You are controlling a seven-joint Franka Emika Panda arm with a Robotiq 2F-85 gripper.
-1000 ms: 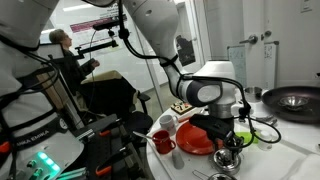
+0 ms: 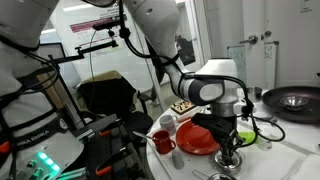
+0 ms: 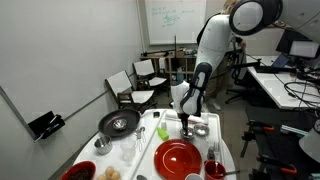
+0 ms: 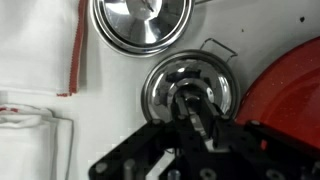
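My gripper points down over a small steel pot with a shiny lid, in the middle of the wrist view. Its dark fingers are closed at the lid's centre, where they appear to pinch the knob; the knob itself is hidden by them. A wire handle shows at the pot's upper right. Seen from exterior view 1, the gripper is low over the table, right at the pot. Exterior view 2 has the gripper small and partly blended with the pot.
Close beside it stands a second lidded steel pot. A red plate borders the other side. White cloths with a red stripe lie to the left. Farther off are a black pan, a red mug and a green item.
The arm and gripper have shifted only slightly over the last second, staying low at the same pot. The other objects look unmoved.
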